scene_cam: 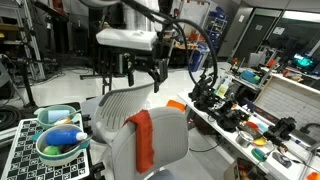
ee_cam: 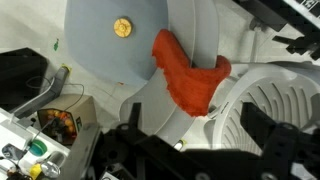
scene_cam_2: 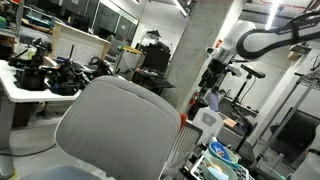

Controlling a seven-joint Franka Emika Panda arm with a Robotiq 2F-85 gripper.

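Observation:
An orange-red cloth [scene_cam: 144,140] hangs over the top edge of a grey chair back [scene_cam: 172,140], beside a second light chair back [scene_cam: 125,104]. My gripper [scene_cam: 143,76] is in the air above the two chair backs, clear of the cloth. From the wrist, the cloth [ee_cam: 188,76] lies bunched between and beyond the open fingers, which hold nothing; a ribbed light chair back [ee_cam: 270,98] shows to its right. In exterior view 2 the large grey chair back [scene_cam_2: 118,122] fills the front, and most of the cloth is hidden behind it.
Bowls with coloured items, one of them green [scene_cam: 62,143], stand left of the chairs. A long white table [scene_cam: 255,135] with tools and gear runs along the right. A cardboard box [ee_cam: 78,115] sits at lower left in the wrist view.

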